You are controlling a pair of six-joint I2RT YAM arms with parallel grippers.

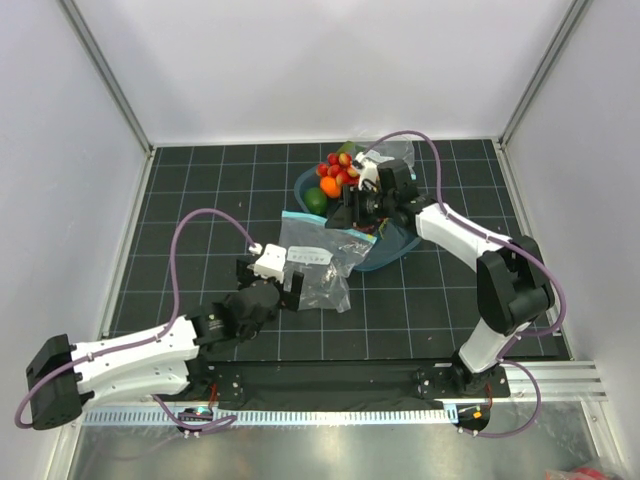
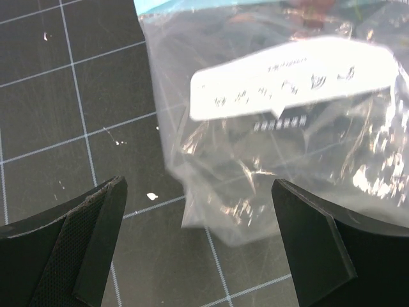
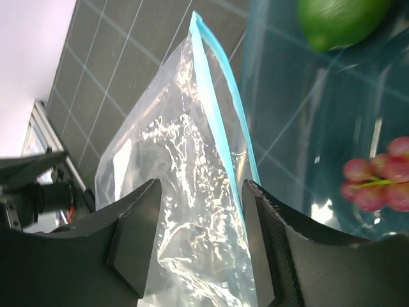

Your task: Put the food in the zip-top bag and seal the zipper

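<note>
A clear zip top bag (image 1: 310, 270) with a blue zipper strip (image 1: 310, 220) and a white label hangs above the dark gridded mat at my right gripper, looking empty. My left gripper (image 1: 268, 280) stands open by the bag's lower left side. In the left wrist view, the bag's lower corner (image 2: 236, 224) shows between its wide-apart fingers. My right gripper is part open, fingers spread over the bag near its zipper edge. That strip runs close beside the right-hand finger (image 3: 262, 230). A blue bin (image 1: 385, 260) holds food: an avocado (image 1: 315, 200), an orange (image 1: 331, 187) and grapes (image 3: 378, 176).
Several red round fruits (image 1: 335, 162) are heaped at the back of the bin, partly behind my right arm. Another clear bag (image 1: 398, 152) lies at the back. Bare mat (image 1: 200, 240) is free on the left side.
</note>
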